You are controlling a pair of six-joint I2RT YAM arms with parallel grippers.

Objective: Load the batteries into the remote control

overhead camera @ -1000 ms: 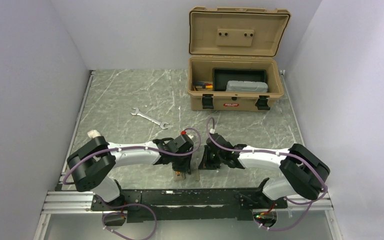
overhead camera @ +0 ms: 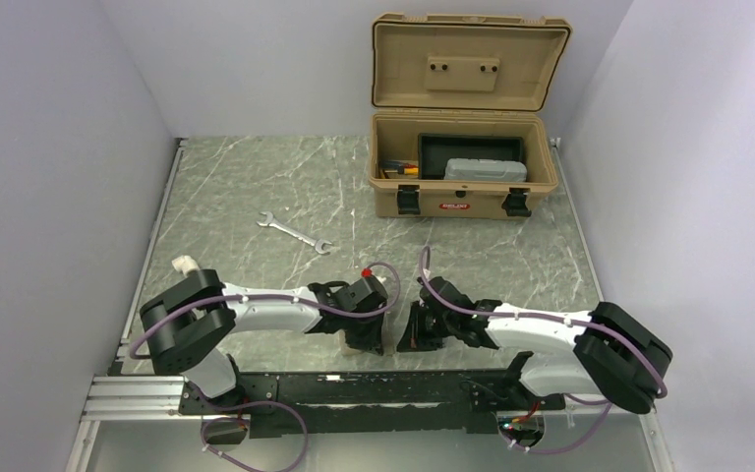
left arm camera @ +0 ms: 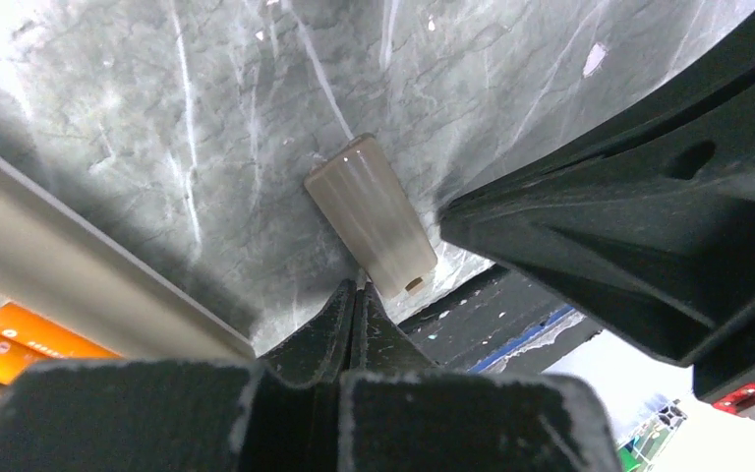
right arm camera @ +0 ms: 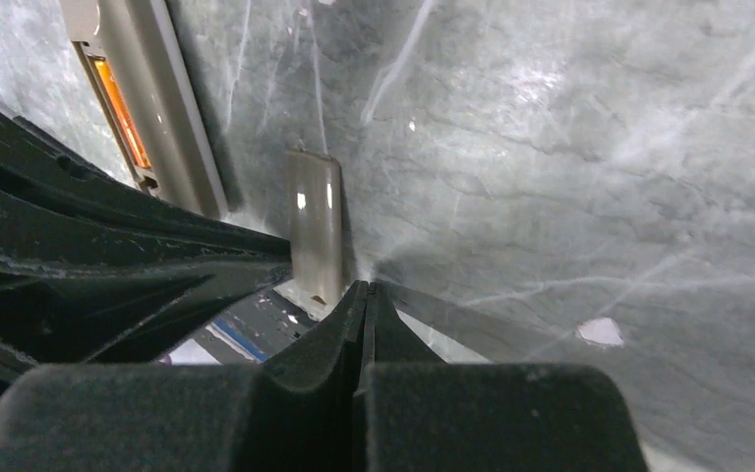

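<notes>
The remote control (right arm camera: 162, 108) lies on the counter, orange batteries (left arm camera: 34, 339) showing in its compartment. Its loose battery cover (left arm camera: 369, 211) (right arm camera: 315, 221) lies flat beside it, near the counter's front edge. My left gripper (overhead camera: 378, 344) is shut, its tips at the near end of the cover, nothing seen between them. My right gripper (overhead camera: 408, 344) is shut, its tips low by the cover on the other side, nothing seen between them.
A wrench (overhead camera: 295, 232) lies behind my left arm. An open tan toolbox (overhead camera: 472, 205) stands at the back right. The middle of the counter behind the grippers is clear. Walls bound both sides.
Both grippers have moved toward the front edge in the top view, the right one more so.
</notes>
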